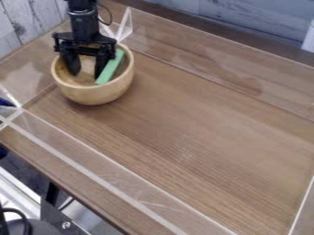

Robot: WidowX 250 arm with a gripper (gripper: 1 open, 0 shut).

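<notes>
A wooden bowl (94, 93) sits on the wooden table at the upper left. A green elongated object (110, 65) lies in it toward the right side. My black gripper (84, 57) is lowered into the bowl from above, left of the green object. It stands open; between its fingers is only the bowl's light floor.
The wide table top (208, 138) to the right and front of the bowl is clear. Clear tape strips run along its left part. A white edge (307, 37) is at the upper right, and a dark cable shows at the lower left.
</notes>
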